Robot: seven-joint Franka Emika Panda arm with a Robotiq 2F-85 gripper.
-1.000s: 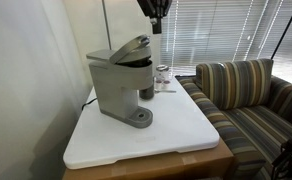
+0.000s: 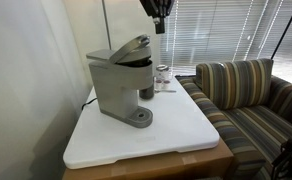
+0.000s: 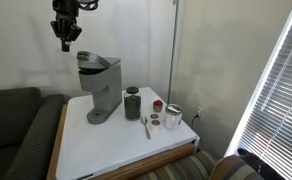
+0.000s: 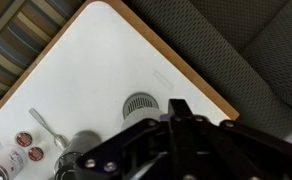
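Observation:
A grey pod coffee maker [image 2: 121,85] stands upright on the white table [image 2: 166,142], its top lid [image 3: 89,60] tilted up. High above the table, my gripper [image 2: 159,25] hangs clear of the machine, pointing down. It is shut, and nothing shows between its fingers. In exterior view 2 the gripper [image 3: 65,44] is up and to the left of the lid, apart from it. Seen from the wrist, the round drip tray grille [image 4: 140,103] lies beyond the gripper, whose body hides most of the coffee maker.
Beside the machine are a dark jar [image 3: 132,102], a spoon [image 3: 145,128], two small pods [image 3: 155,119], a red-topped cup [image 3: 158,105] and a clear glass jar [image 3: 173,117]. A striped armchair [image 2: 236,85] flanks the table. The table's front is bare.
My gripper has shifted slightly to the right in exterior view 1 while staying high. The coffee maker and its raised lid have not moved.

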